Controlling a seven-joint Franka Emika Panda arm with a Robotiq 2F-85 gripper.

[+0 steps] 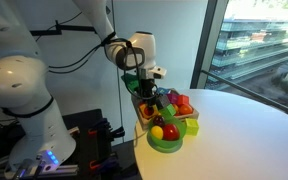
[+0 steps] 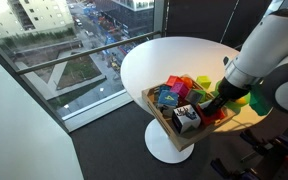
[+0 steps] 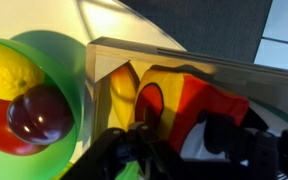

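Observation:
My gripper points down into the wooden box on the table. In the wrist view its dark fingers are blurred over a red, yellow and white item inside the box; whether they touch it is unclear. A yellow, curved thing lies beside that item, against the box's end wall. Just outside this wall stands a green bowl with a yellow fruit, a dark purple fruit and a red one.
Colored blocks and small boxes, among them a blue box and a black-and-white one, fill the rest of the box. A yellow-green cube is on the table near the bowl. White tabletop to the right is clear.

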